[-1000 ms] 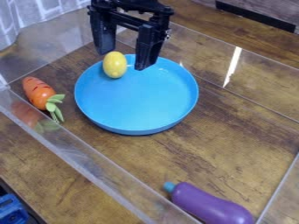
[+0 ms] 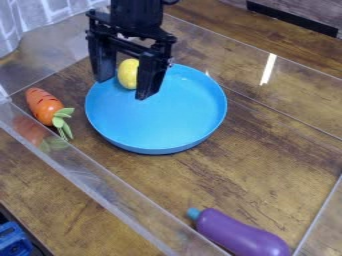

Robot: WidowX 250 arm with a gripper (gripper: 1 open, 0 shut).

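Observation:
My black gripper (image 2: 130,62) is open above the back part of a round blue plate (image 2: 160,120), its two fingers reaching down on either side of a yellow oval object (image 2: 128,74), which is partly hidden by the gripper. Whether the fingers touch it cannot be told.
An orange carrot (image 2: 48,108) lies left of the plate, and a purple eggplant (image 2: 238,232) at the bottom right. Clear plastic walls edge the scene along the lower left and the right. The wooden surface to the right of the plate is bare.
The gripper has come lower and moved left, so it now frames and partly covers the yellow object. The plate, carrot and eggplant have stayed put.

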